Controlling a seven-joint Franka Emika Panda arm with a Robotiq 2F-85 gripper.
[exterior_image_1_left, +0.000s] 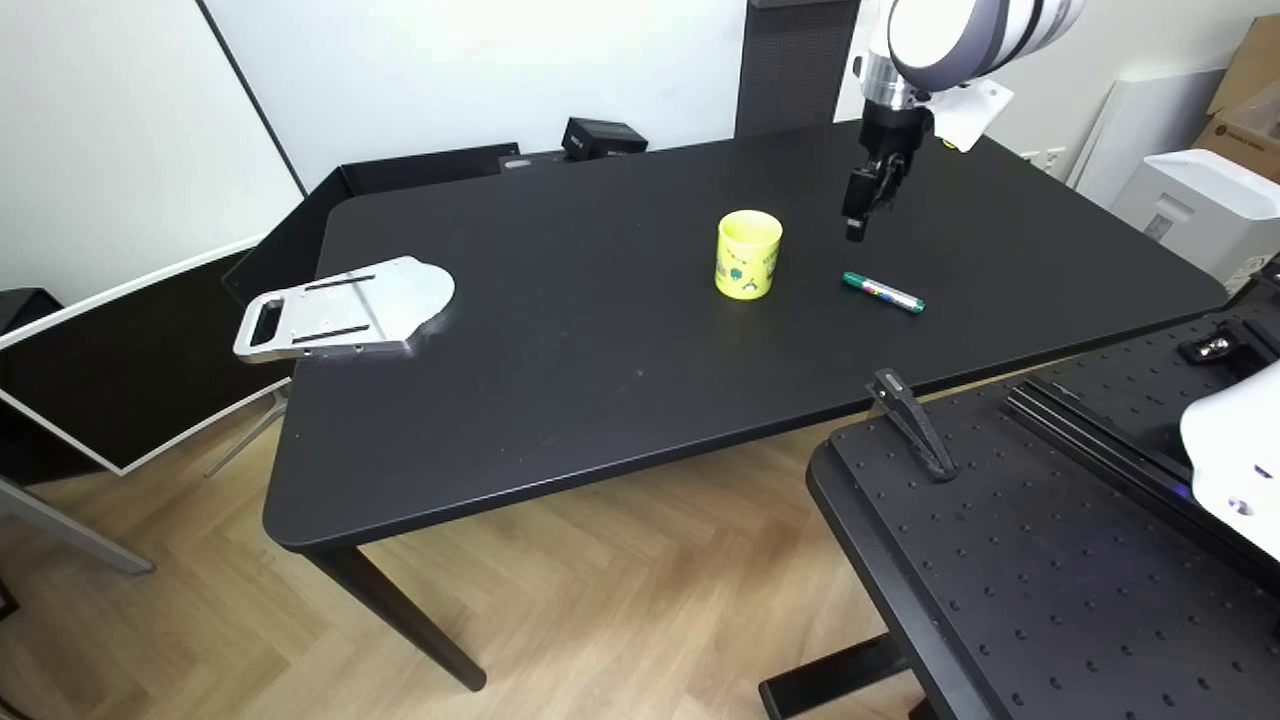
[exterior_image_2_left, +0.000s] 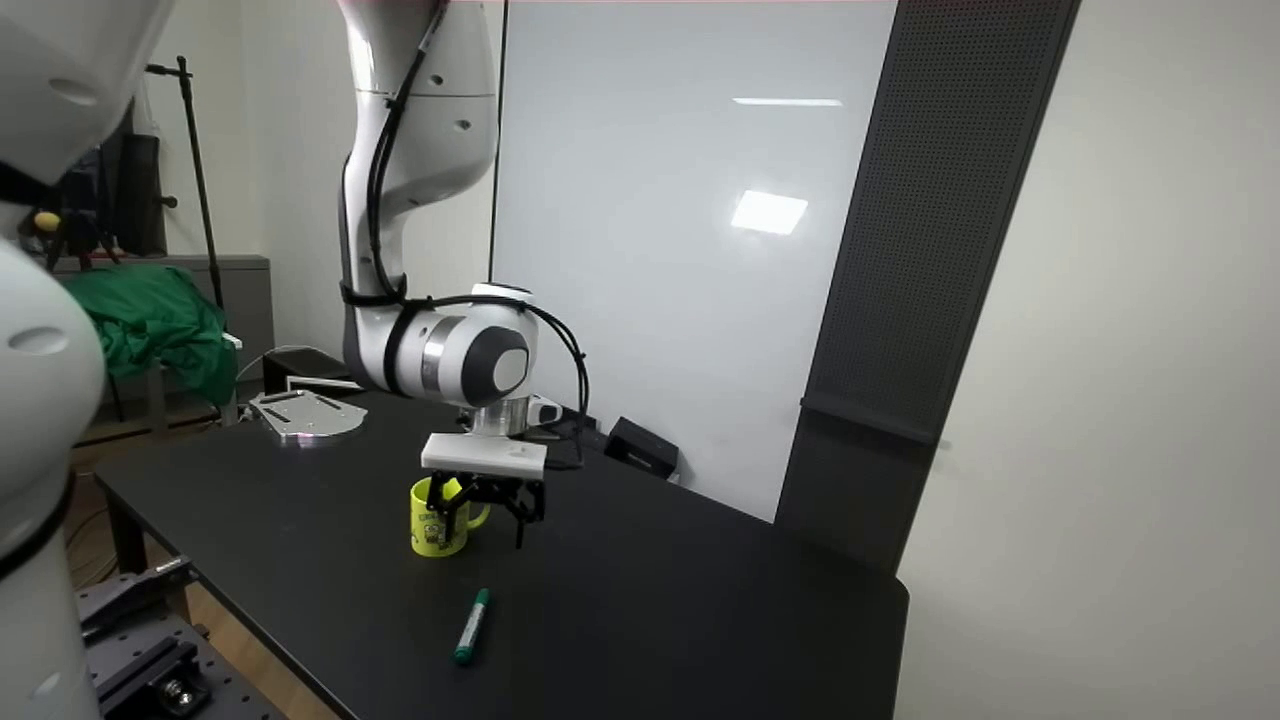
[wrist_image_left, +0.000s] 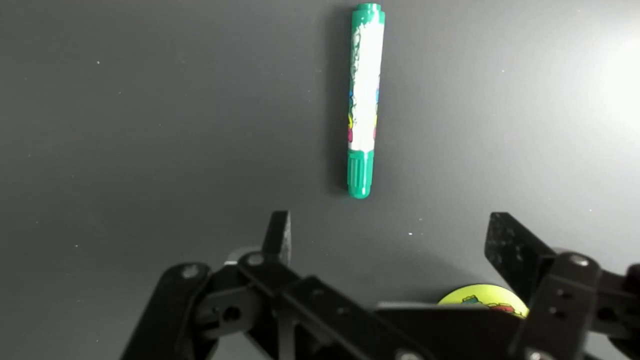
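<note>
A marker with green ends and a white printed barrel lies flat on the black table. In the wrist view the marker points lengthwise ahead of the fingers, its ribbed green end nearest them. My gripper is open, its fingers wide apart and nothing held. From the side, the gripper hangs above the table, a little behind the marker. A yellow mug with printed pictures stands upright left of the marker. Exterior view 2 shows the mug partly behind the gripper; only its edge enters the wrist view.
A silver metal plate with a handle slot lies at the table's far left edge. Black boxes sit behind the back edge. Much of the black table is bare.
</note>
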